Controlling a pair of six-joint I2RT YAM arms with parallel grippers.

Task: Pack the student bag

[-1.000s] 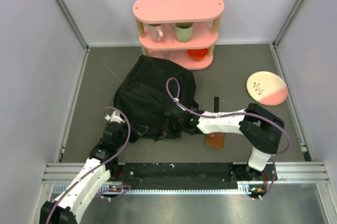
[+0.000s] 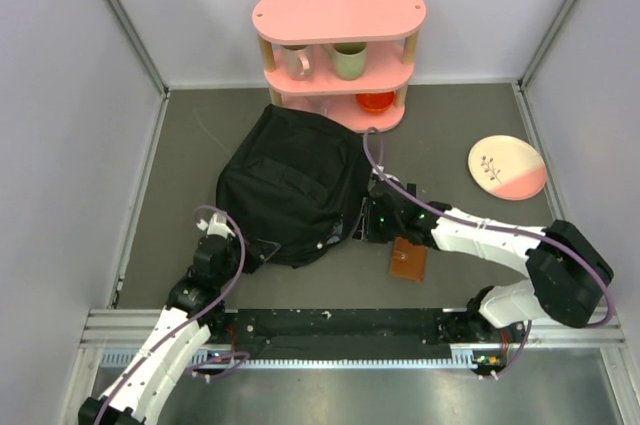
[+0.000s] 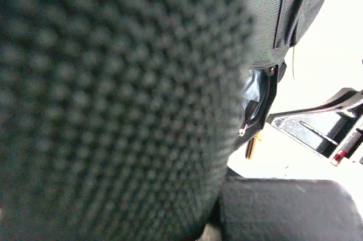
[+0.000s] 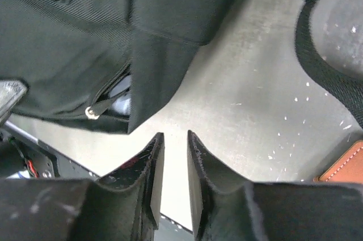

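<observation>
The black bag (image 2: 290, 175) lies on the grey table, an unzipped opening with a metal pull (image 4: 93, 111) at its lower right edge showing pale material inside. My left gripper (image 2: 255, 250) is shut on the bag at its lower left; dark fabric fills much of the left wrist view. My right gripper (image 2: 362, 220) is just right of the opening, fingers part open, with nothing between the fingertips. A brown leather item (image 2: 408, 263) lies under the right arm, near a black strap (image 4: 317, 59).
A pink shelf (image 2: 338, 10) with mugs and a red bowl stands at the back. A plate (image 2: 507, 167) lies at the right. The table's left side and the area right of the bag show some free room.
My right gripper has moved right, off the bag's opening to beside its right edge. The left arm and the bag's main body look unchanged.
</observation>
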